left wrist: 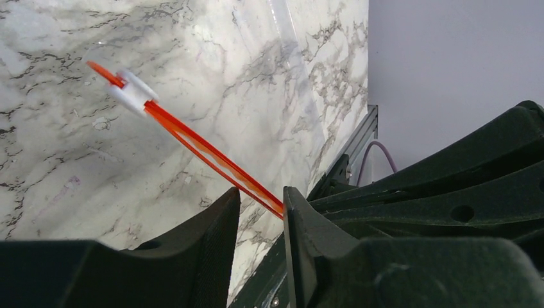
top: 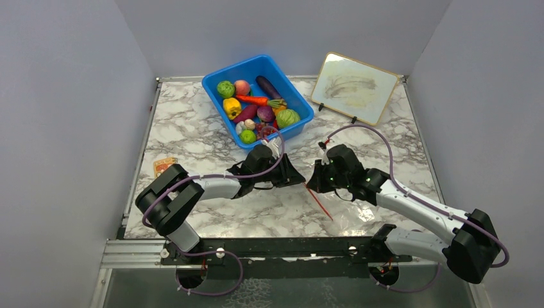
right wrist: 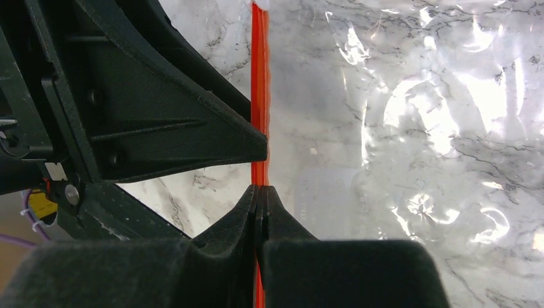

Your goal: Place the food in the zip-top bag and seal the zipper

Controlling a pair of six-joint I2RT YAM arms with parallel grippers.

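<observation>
The clear zip bag [right wrist: 410,122] is held with its mouth up off the marbled table, with no food visible inside. Along its mouth runs a red zipper strip [top: 322,206], with a white slider [left wrist: 132,94] near one end. My left gripper [top: 303,183] is shut across this strip, a finger on either side of it. Right beside it, my right gripper is shut with its tips at the strip; whether the thin strip is pinched there I cannot tell. The food, including a carrot [top: 251,100] and a yellow pepper [top: 232,108], rests in the blue bin [top: 299,128].
Both grippers almost touch at the table's middle. A framed whiteboard [top: 355,88] stands on small clips at the back right. At the left lies a small orange patterned item [top: 165,165]. Bare tabletop [top: 181,138] extends left of the bin.
</observation>
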